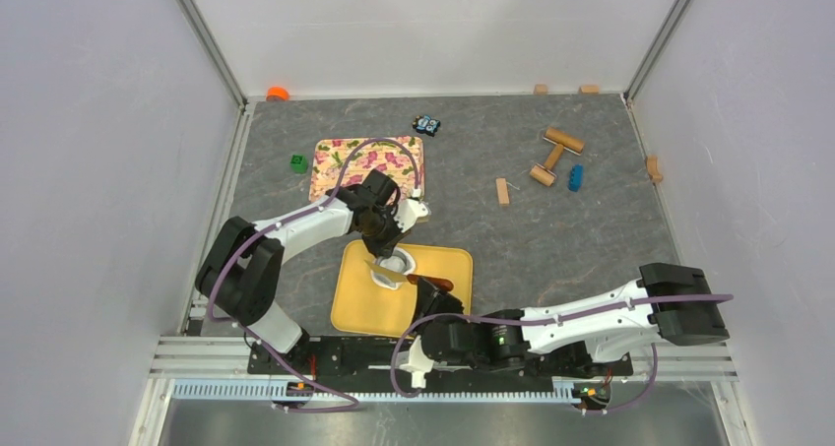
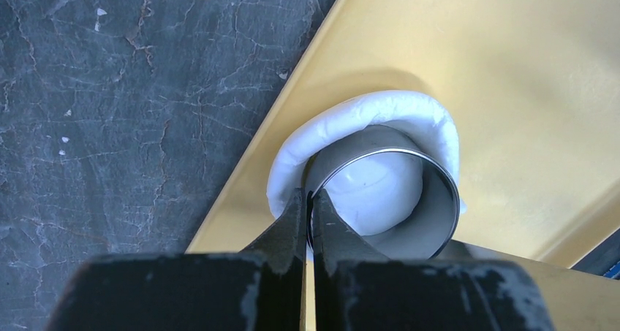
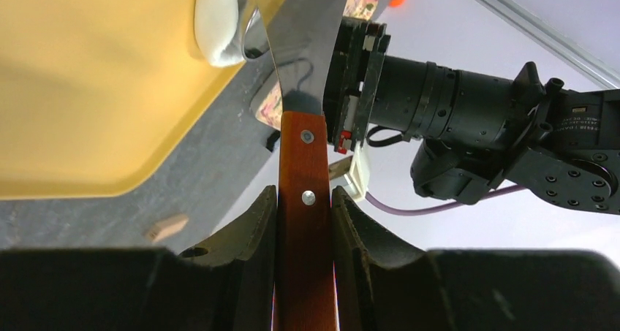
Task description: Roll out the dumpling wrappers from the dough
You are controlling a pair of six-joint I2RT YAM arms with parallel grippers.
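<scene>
A yellow tray (image 1: 354, 308) holds white dough (image 2: 365, 104) with a steel ring cutter (image 2: 431, 225) pressed inside it, leaving a pale disc within and a loose band around it. My left gripper is shut on the cutter's rim. My right gripper is closed round the wooden handle (image 3: 303, 170) of a wide blade (image 3: 300, 61), which lies low over the tray beside the dough, close to the left arm's wrist.
A floral board (image 1: 330, 160) is behind the left arm. Wooden rollers (image 1: 563, 141), a blue object (image 1: 576, 177) and a small wooden block (image 1: 502, 192) lie at the right. The middle right of the table is clear.
</scene>
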